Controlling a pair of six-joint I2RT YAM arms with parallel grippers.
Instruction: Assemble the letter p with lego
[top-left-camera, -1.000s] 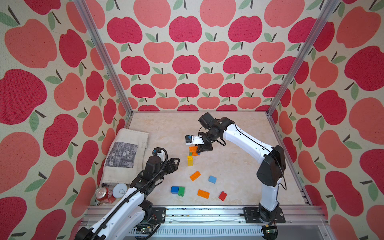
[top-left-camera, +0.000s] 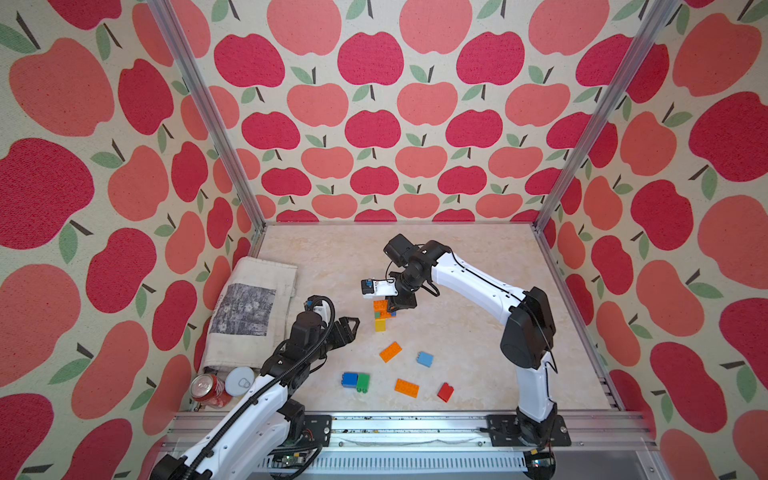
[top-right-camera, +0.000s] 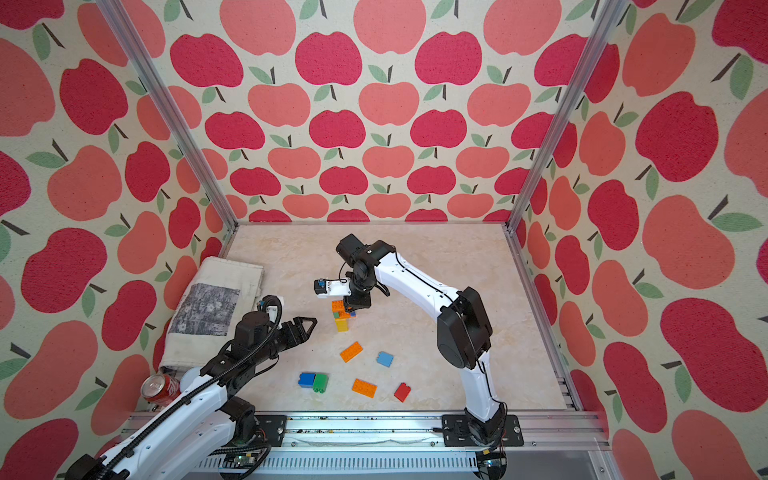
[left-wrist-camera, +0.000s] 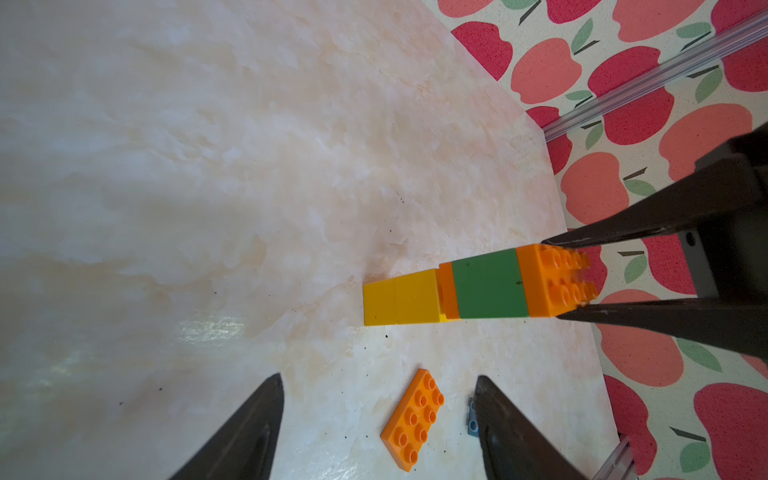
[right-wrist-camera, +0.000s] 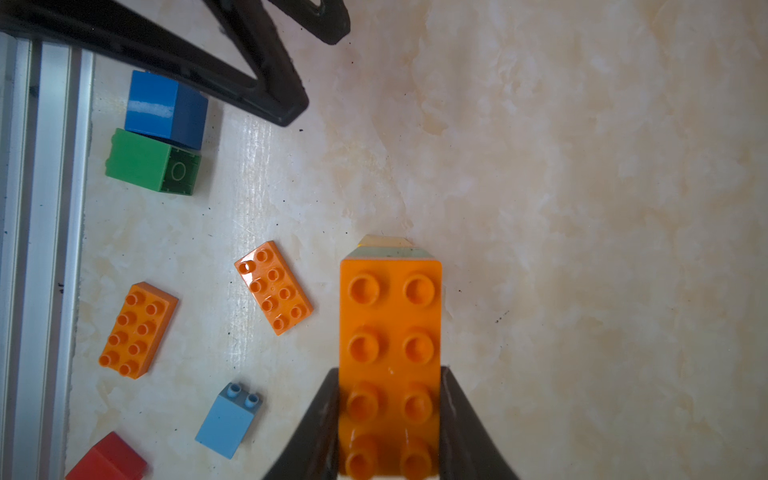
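My right gripper is shut on an orange brick (right-wrist-camera: 389, 296), studs up in its own wrist view. In the left wrist view this brick belongs to a stack with a green brick (left-wrist-camera: 488, 281) and another orange layer, held upright in line with a yellow piece (left-wrist-camera: 400, 297) and meeting it or very close; whether they are joined I cannot tell. My left gripper stands open and empty to the left of the stack, seen in the top left view.
Loose bricks lie toward the front: orange (top-left-camera: 390, 351), light blue (top-left-camera: 425, 358), blue (top-left-camera: 349, 380), green (top-left-camera: 362, 383), a second orange (top-left-camera: 406, 388) and red (top-left-camera: 445, 392). A cloth (top-left-camera: 252, 304) and cans fill the left side. The back is clear.
My right gripper has moved left and slightly toward the front with the orange-green stack, closing the gap to the yellow piece. The left arm has not moved.
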